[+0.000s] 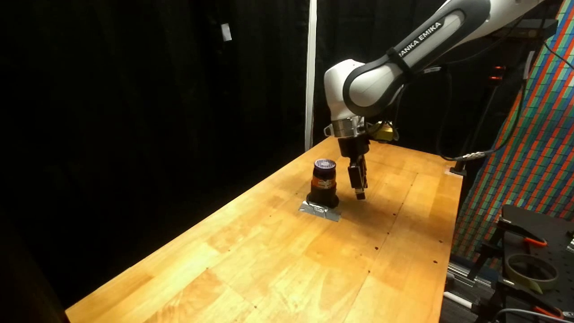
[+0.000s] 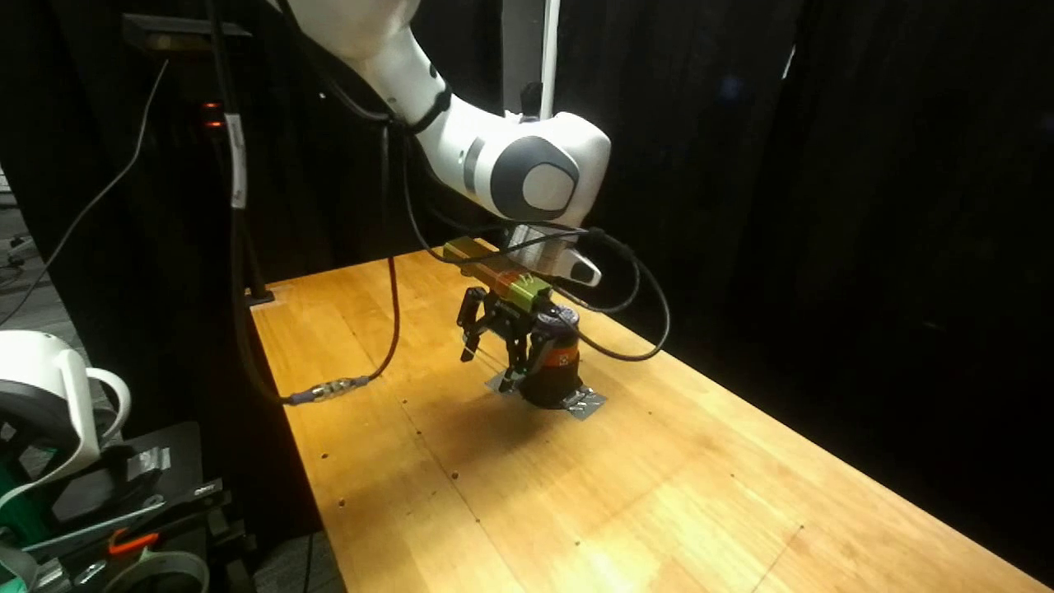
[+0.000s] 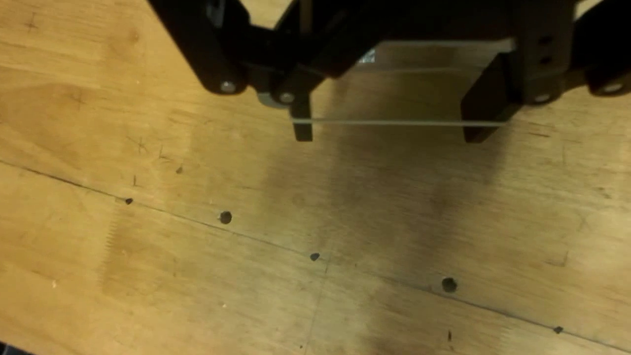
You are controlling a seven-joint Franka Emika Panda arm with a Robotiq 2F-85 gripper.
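A dark cylindrical object (image 1: 323,184) with an orange band and a pale round top stands upright on the table. Silver tape (image 1: 320,210) lies at its base. In exterior view 1 my gripper (image 1: 360,194) points down to the right of the cylinder, low over the wood. Exterior view 2 has the gripper (image 2: 486,371) partly in front of the cylinder (image 2: 556,371). Seen from the wrist, the gripper is open, its fingers wide apart with only bare table below. A thin pale line spans from one fingertip to the other.
The wooden table (image 1: 290,258) is clear toward the front, with small holes in its surface. A black cable (image 2: 396,316) hangs down to the tabletop beside the arm. Beyond one edge, a dark side bench (image 1: 530,258) carries clamps and a tape roll.
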